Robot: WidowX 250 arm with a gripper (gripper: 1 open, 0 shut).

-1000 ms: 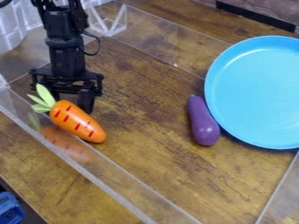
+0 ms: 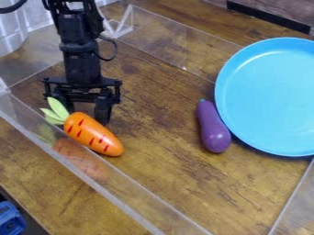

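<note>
My black gripper hangs low at the left, just behind an orange toy carrot with green leaves that lies by the clear front-left wall. Its fingers are dark and partly hidden, so I cannot tell how they stand. A purple toy eggplant lies in the middle right, left of a large blue plate.
Clear acrylic walls border the wooden surface at the left, back and right. A small blue object sits outside the wall at the lower left. The middle of the surface is free.
My gripper has shifted slightly to the right, and the carrot has moved a little right and down, with its leaves sitting lower.
</note>
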